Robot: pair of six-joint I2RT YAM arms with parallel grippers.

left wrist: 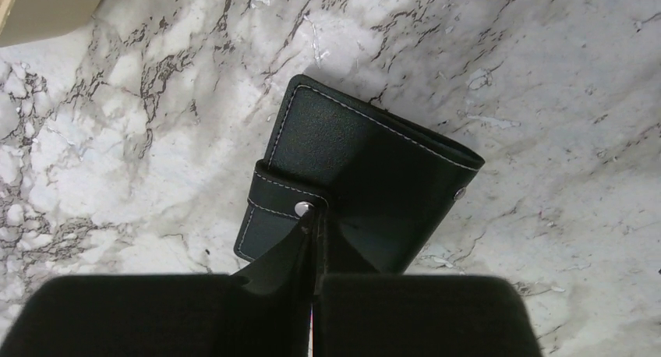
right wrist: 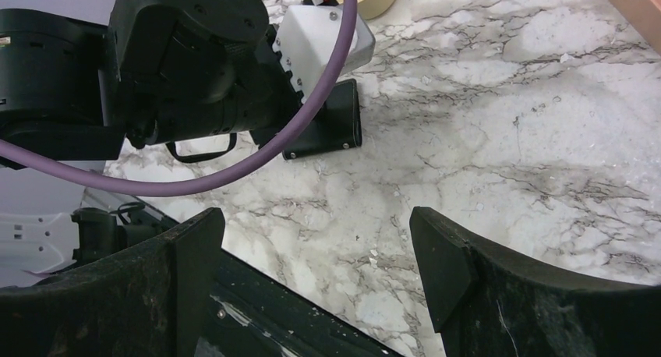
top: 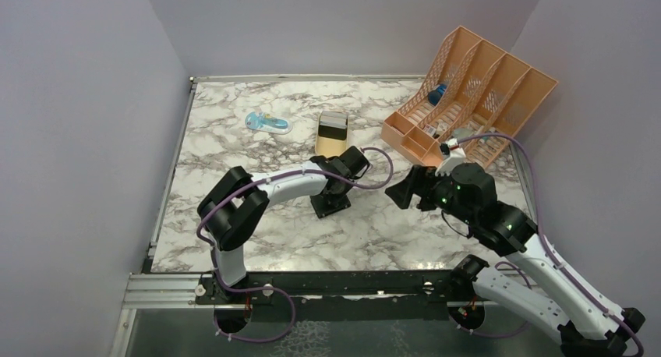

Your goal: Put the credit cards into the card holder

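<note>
A black stitched card holder lies closed on the marble table, its strap held by a silver snap. My left gripper is shut over it, fingertips at the snap and nothing visible between them; whether they touch the leather I cannot tell. From above, the card holder is partly covered by the left arm. Open and empty, my right gripper hangs over the table to the right of it. No loose credit card can be made out in any view.
A tan container with grey and dark contents stands behind the card holder. Farther left lies a light-blue packaged item. An orange divided rack fills the back right. Table space in front of the holder is clear.
</note>
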